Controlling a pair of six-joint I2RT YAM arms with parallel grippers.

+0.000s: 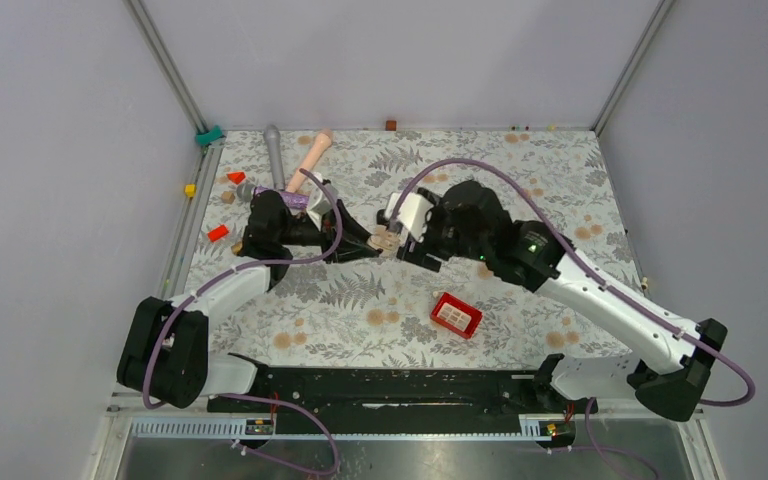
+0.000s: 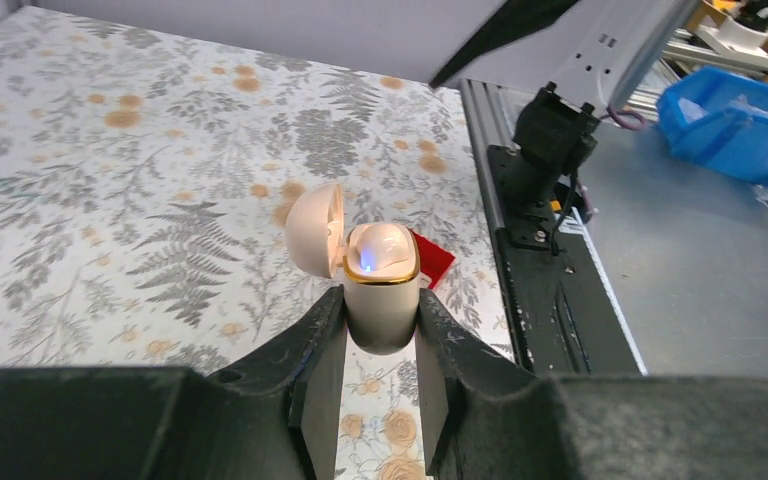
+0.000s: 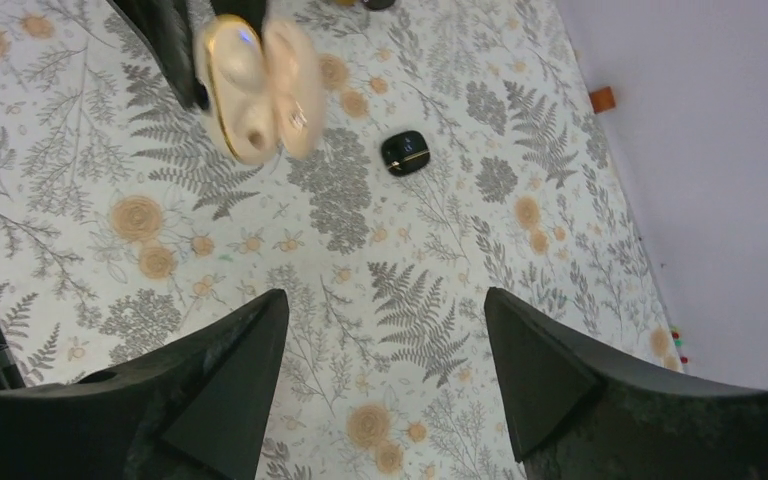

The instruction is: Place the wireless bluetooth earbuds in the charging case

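The charging case (image 2: 380, 310), white with a gold rim and a blue light, has its lid up; my left gripper is shut on it, holding it above the table. An earbud appears to sit inside the case, under the raised lid. In the right wrist view the case (image 3: 260, 95) is blurred at the upper left. My right gripper stands open beside it, with nothing between its fingers.
A red box (image 1: 456, 315) lies near the front centre. A small dark block (image 3: 405, 153) is on the patterned table. Toys and tools, including a grey rod (image 1: 273, 150), lie at the back left. The right side is clear.
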